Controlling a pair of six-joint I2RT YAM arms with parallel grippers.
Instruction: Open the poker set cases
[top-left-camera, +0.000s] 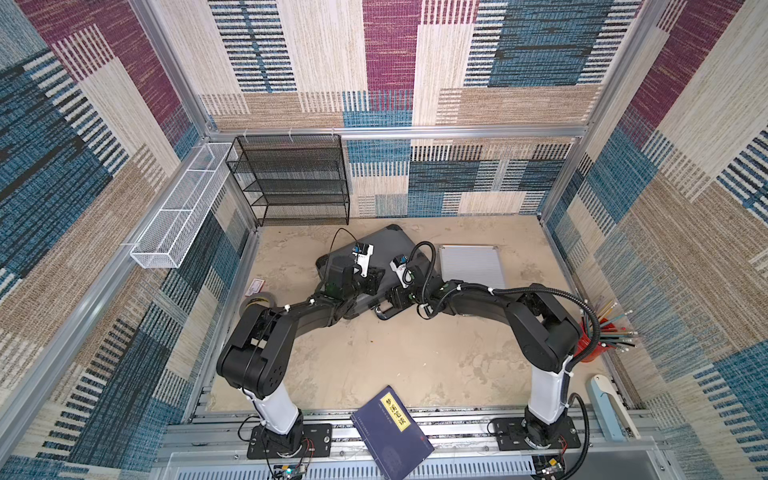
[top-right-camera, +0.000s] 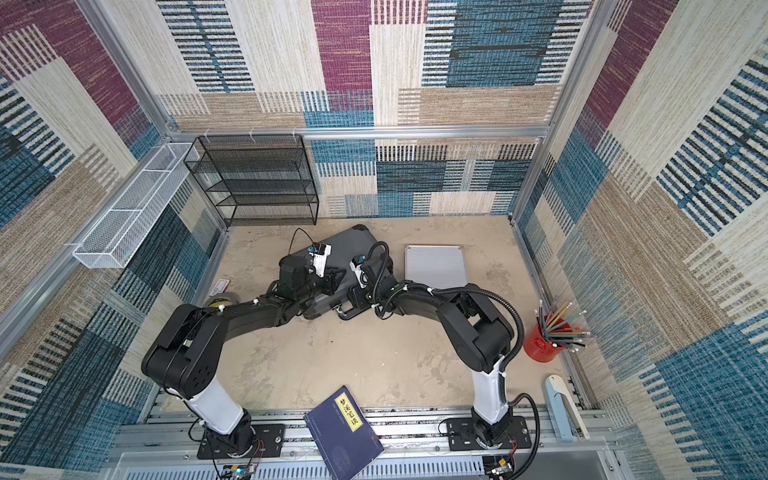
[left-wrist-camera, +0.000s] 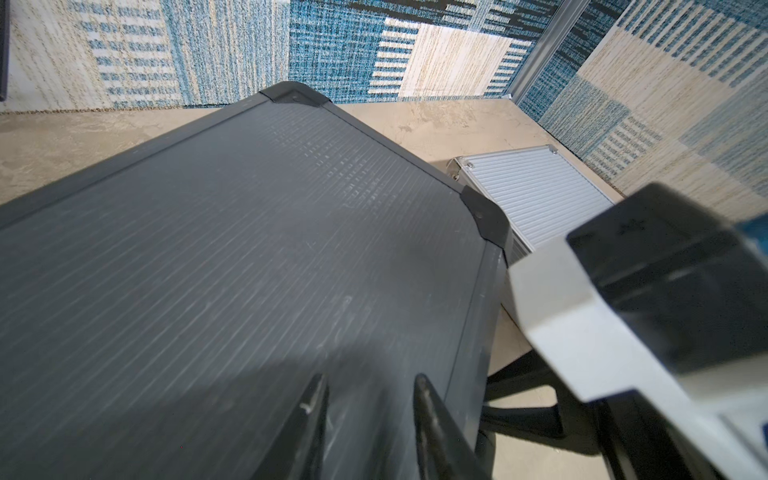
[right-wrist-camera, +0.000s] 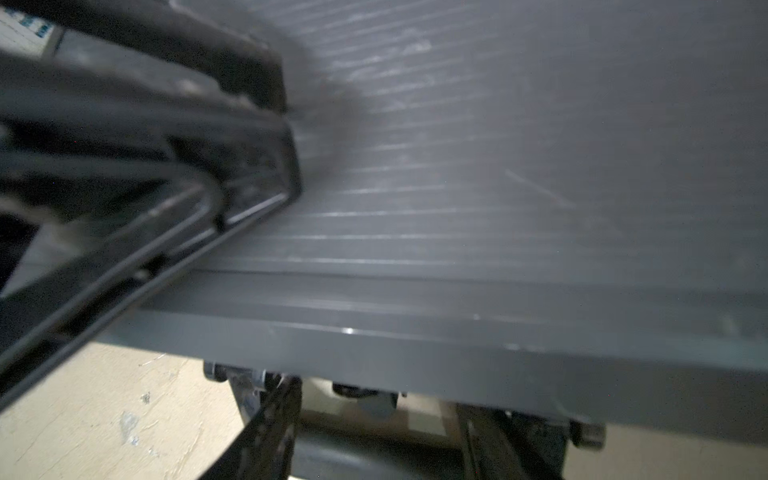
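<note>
A dark grey case lies angled at the middle back of the table, a silver ribbed case to its right. My left gripper is open over the dark case's lid, with nothing held between its fingertips. My right gripper is open at the dark case's near edge, where latch hardware and a handle show below the lid's rim. The left gripper's fingers also show close above the lid in the right wrist view.
A black wire rack and white basket stand back left. A blue book lies at the front; a red pencil cup and stapler-like tool sit right. The front middle is clear.
</note>
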